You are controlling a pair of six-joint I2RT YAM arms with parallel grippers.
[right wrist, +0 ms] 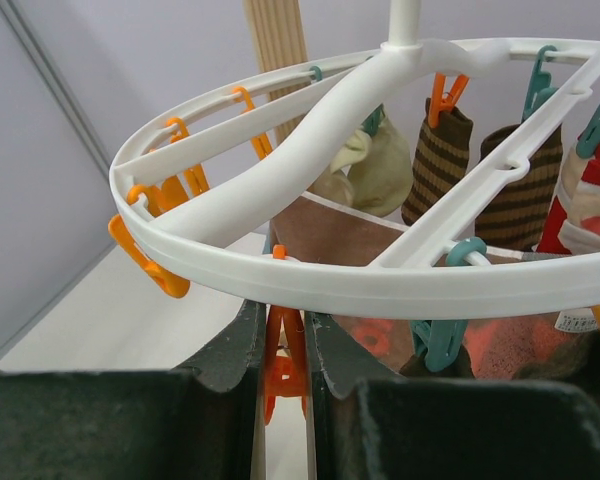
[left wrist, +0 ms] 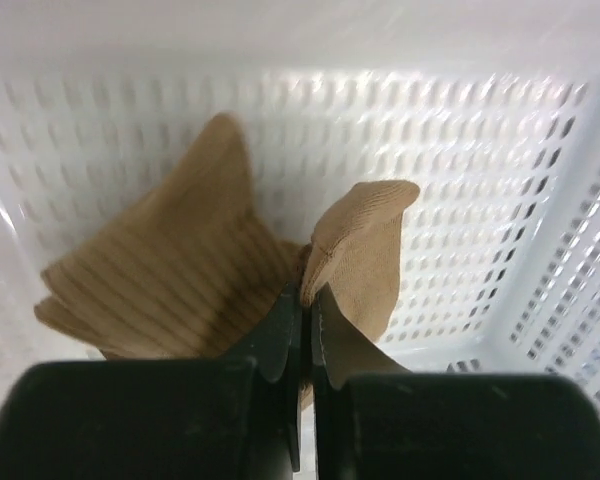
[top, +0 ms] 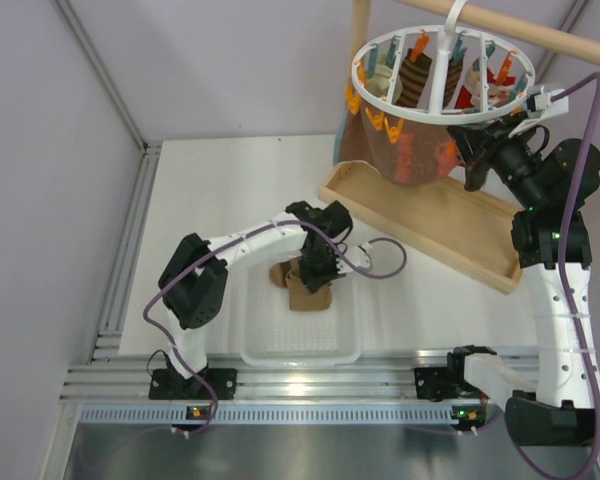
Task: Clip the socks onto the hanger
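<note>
Brown striped socks (left wrist: 170,265) lie in the white basket, seen from close up in the left wrist view. My left gripper is shut on one sock (left wrist: 365,265), pinching a raised fold of it over the basket. At the upper right of the top view hangs the round white hanger (top: 440,118), with several socks clipped around it. Directly below its rim, my right gripper is shut on an orange clip (right wrist: 283,365). In the top view the left gripper partly covers the socks.
The white basket (top: 300,345) stands on the white table. Behind it, under the hanger, is a shallow wooden tray (top: 420,215). Several empty orange clips (right wrist: 155,262) hang on the hanger's near left side. The table's left part is clear.
</note>
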